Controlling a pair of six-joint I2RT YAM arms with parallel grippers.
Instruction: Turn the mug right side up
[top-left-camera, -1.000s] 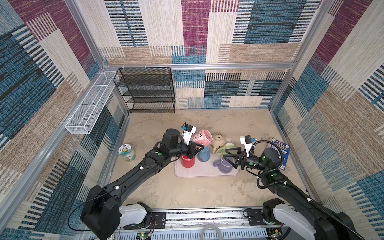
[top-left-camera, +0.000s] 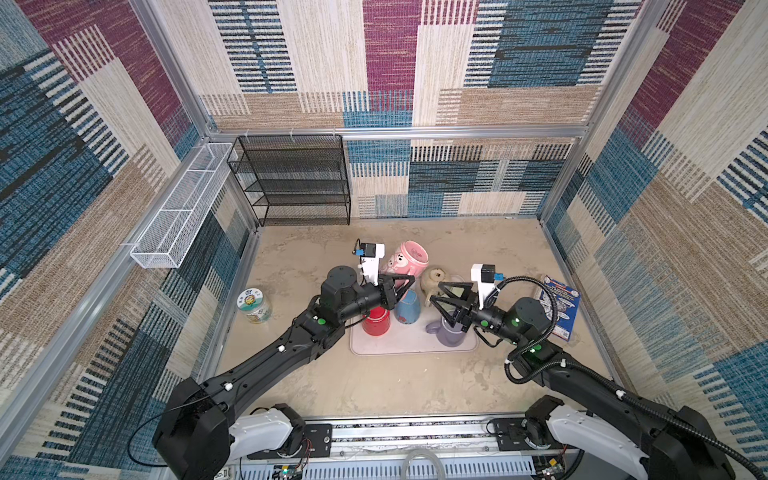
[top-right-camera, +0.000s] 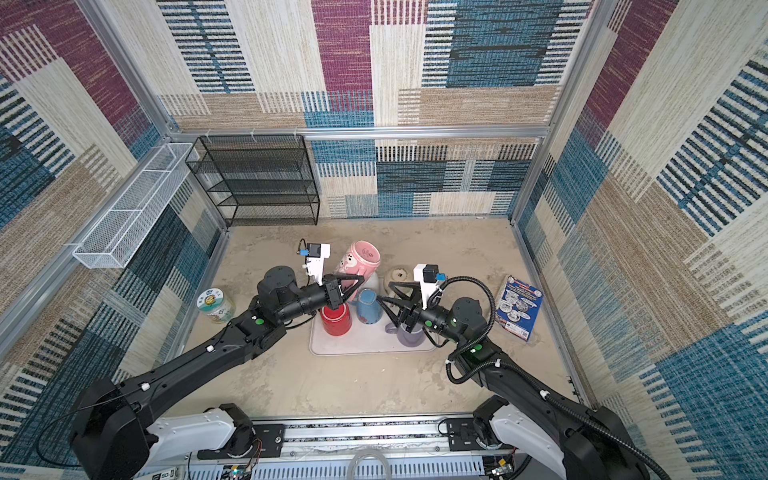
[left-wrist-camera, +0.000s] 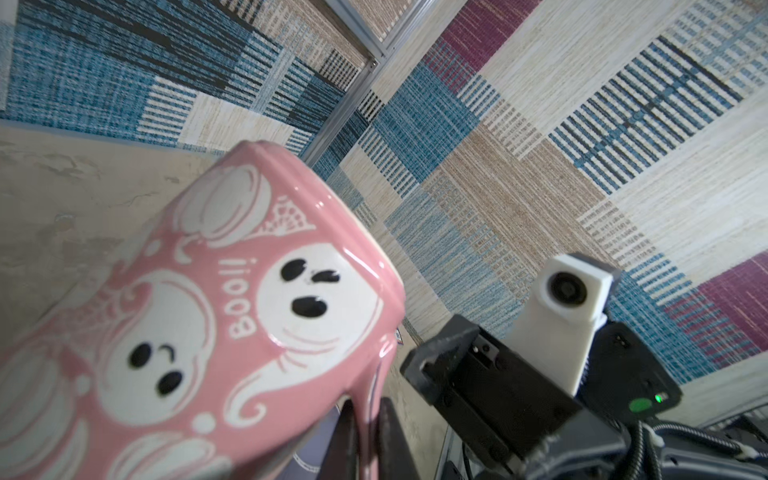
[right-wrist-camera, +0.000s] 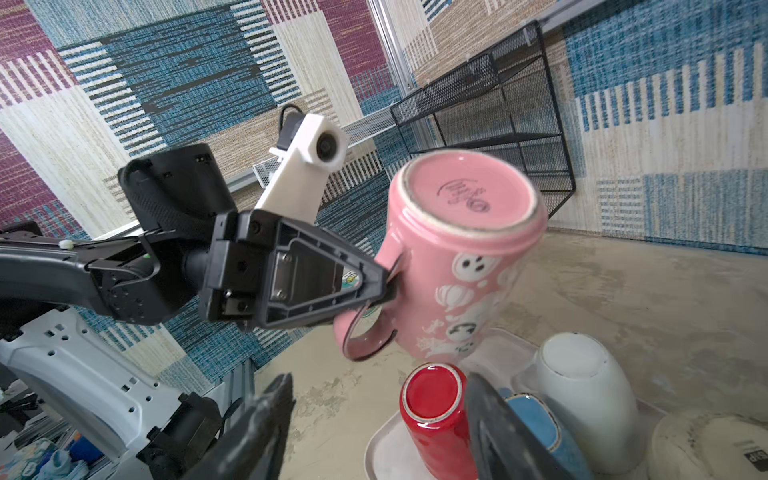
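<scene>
The pink mug (right-wrist-camera: 460, 264), printed with white ghosts, hangs tilted above the tray, its base facing up and its mouth down. My left gripper (top-left-camera: 409, 281) is shut on its handle (right-wrist-camera: 372, 340), as the right wrist view shows. In the left wrist view the mug's side (left-wrist-camera: 216, 304) fills much of the picture. My right gripper (top-left-camera: 437, 293) stands open to the right of the mug, apart from it, with nothing between its fingers. The mug's opening is hidden.
Below, on a pale tray (top-left-camera: 384, 345), stand a red mug (top-left-camera: 376, 322), a blue mug (top-left-camera: 407, 308), a white mug (right-wrist-camera: 588, 392) and a purple mug (top-left-camera: 450, 333). An upturned beige mug (top-left-camera: 433, 278) sits behind. Open table lies in front.
My right gripper has moved left, toward the pink mug. The left gripper has shifted slightly rightward and up in the view, still carrying the mug by its handle.
</scene>
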